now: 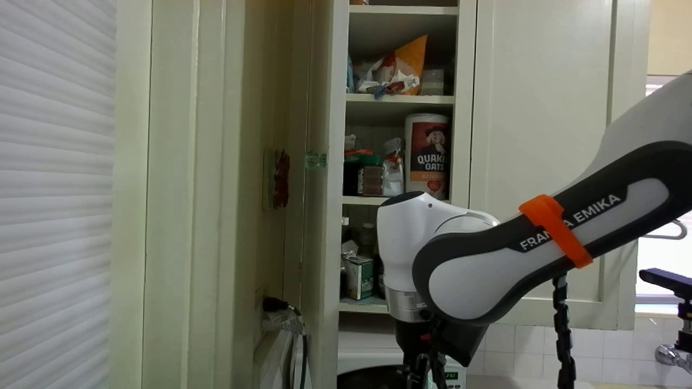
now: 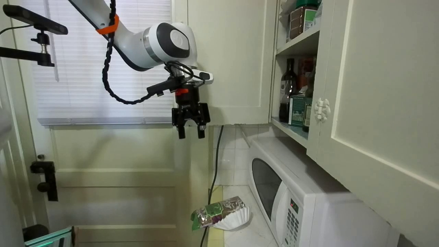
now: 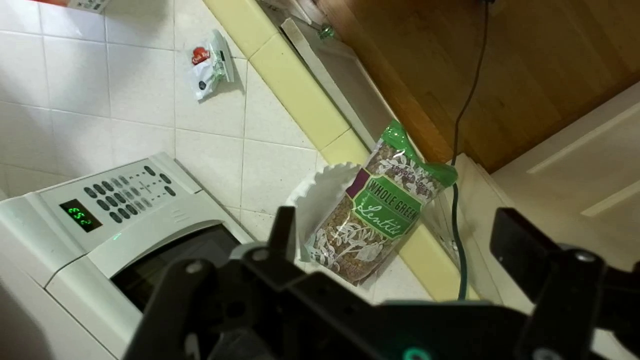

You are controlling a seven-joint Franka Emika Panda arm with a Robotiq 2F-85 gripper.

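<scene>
My gripper point(image 2: 191, 135) hangs in the air, fingers pointing down and spread apart, with nothing between them. Below it, a bag of whole green lentils point(image 2: 218, 210) leans on a white fluted bowl point(image 2: 235, 219) at the counter's edge. The wrist view looks down on the lentil bag point(image 3: 375, 210), whose green end sticks out past the yellow edge tiles. That bowl point(image 3: 312, 195) is partly hidden under the bag. Both black fingers point(image 3: 282, 231) frame the bag from well above, one on each side in this view. In exterior view 1 the fingertips fall below the picture.
A white microwave point(image 2: 306, 173) stands beside the bag and bowl. Over it a cupboard is open, its shelves point(image 1: 399, 201) holding boxes, bottles and an oats canister point(image 1: 428, 155). The open door point(image 2: 382, 94) juts out. A small packet point(image 3: 211, 66) lies on the counter; a dark cable point(image 3: 459, 222) runs past the bag.
</scene>
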